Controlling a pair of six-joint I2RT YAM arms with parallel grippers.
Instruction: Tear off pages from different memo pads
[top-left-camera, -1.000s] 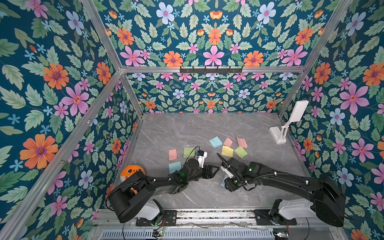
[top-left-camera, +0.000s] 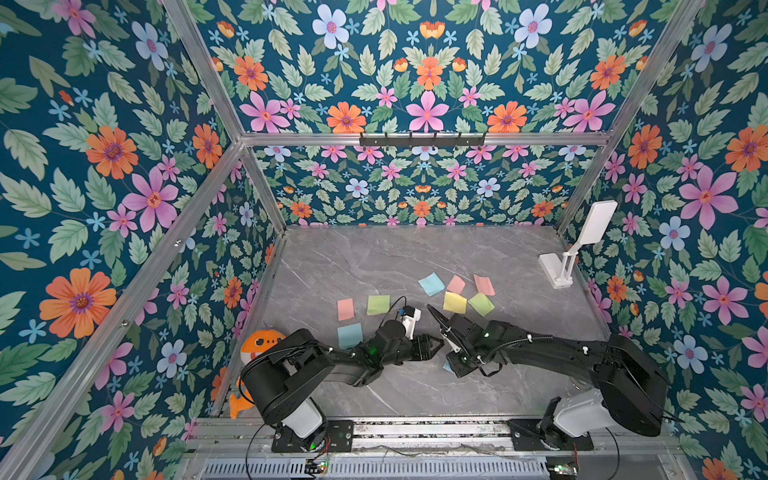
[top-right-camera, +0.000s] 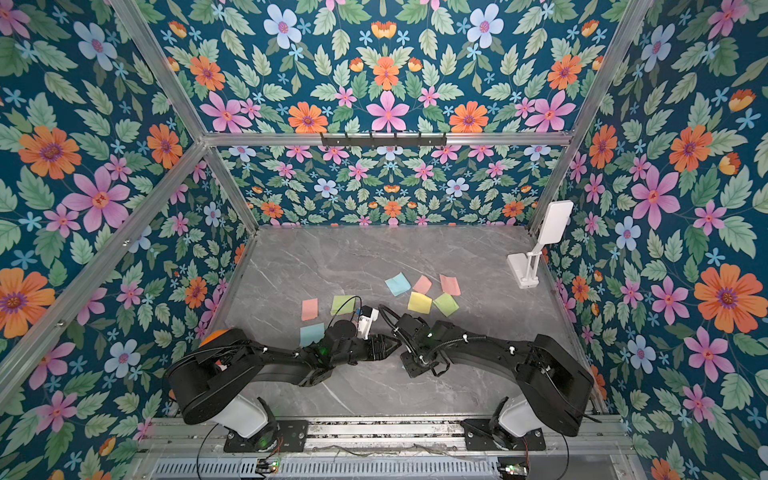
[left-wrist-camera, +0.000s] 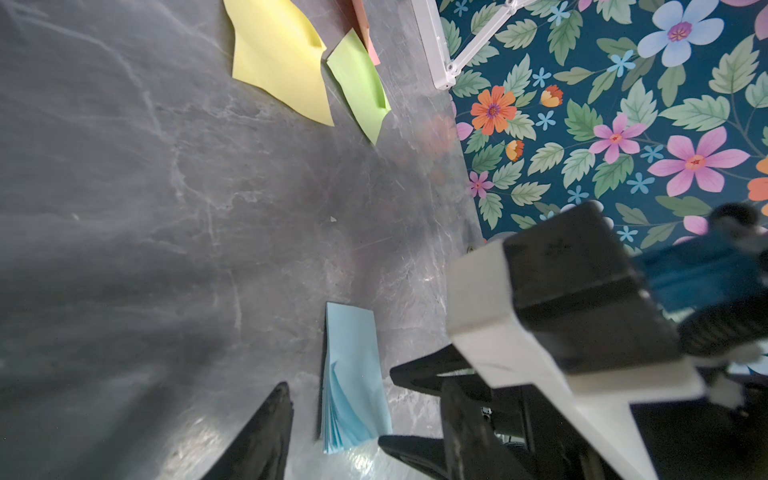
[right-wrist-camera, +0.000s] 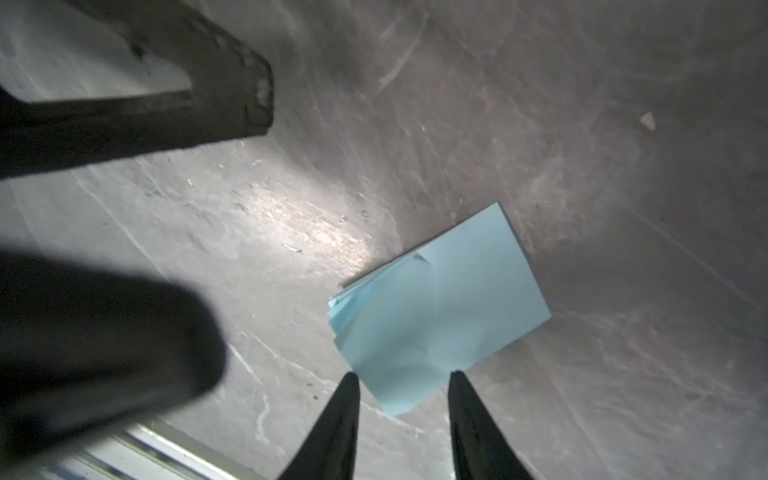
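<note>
Under the grippers, a light blue memo pad (right-wrist-camera: 456, 304) lies on the grey table, its sheets fanned apart at one end. My right gripper hovers part open over a corner of that pad, with a visible gap between its fingers. From the other side my left gripper faces it, also part open; its two fingers (right-wrist-camera: 232, 104) reach in beside the fanned end without touching the paper. Loose-looking blue (top-left-camera: 349, 336), green (top-left-camera: 378, 305) and pink (top-left-camera: 345, 309) squares lie behind the left arm. The top right view hides the pad behind the right gripper.
Further back right are yellow (top-left-camera: 454, 302), green (top-left-camera: 481, 304), blue (top-left-camera: 431, 283) and pink (top-left-camera: 484, 285) papers. A white lamp (top-left-camera: 557, 270) stands at the right edge, an orange toy (top-left-camera: 260, 344) at the left. The back of the table is otherwise clear.
Over the last second my left gripper has shifted slightly right, and the right arm has swung left, its elbow well inward. The papers at the back have not moved.
</note>
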